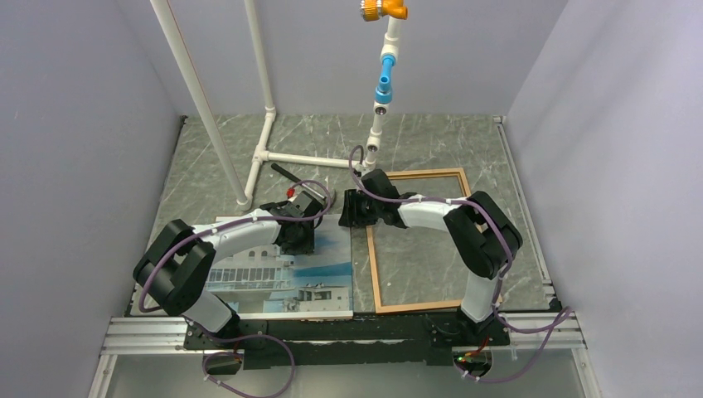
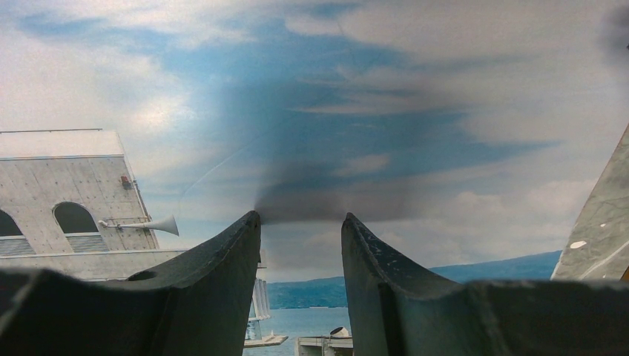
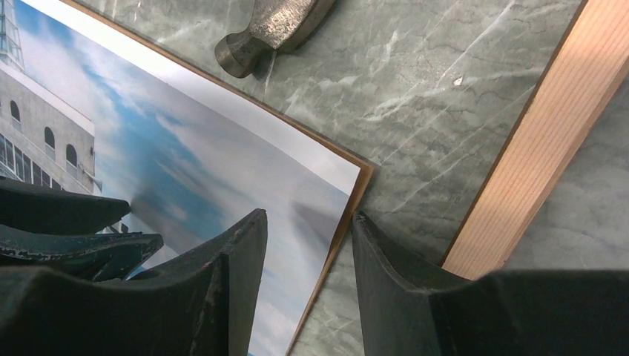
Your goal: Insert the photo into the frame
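The photo [image 1: 323,282], a ship under a cloudy sky on a brown backing, lies flat on the left of the table. My left gripper [image 1: 297,251] points down over its middle. In the left wrist view a gap shows between the fingers of my left gripper, with the photo's sky behind; whether they hold anything is unclear. My right gripper is part open at the photo's right edge near the far corner, one finger over the photo, the other past the edge. The empty wooden frame [image 1: 374,274] lies to the right.
A hammer [image 3: 278,30] lies just beyond the photo's far edge. White pipes [image 1: 311,159] stand behind it. Between photo and frame runs a narrow strip of bare table [image 1: 361,274].
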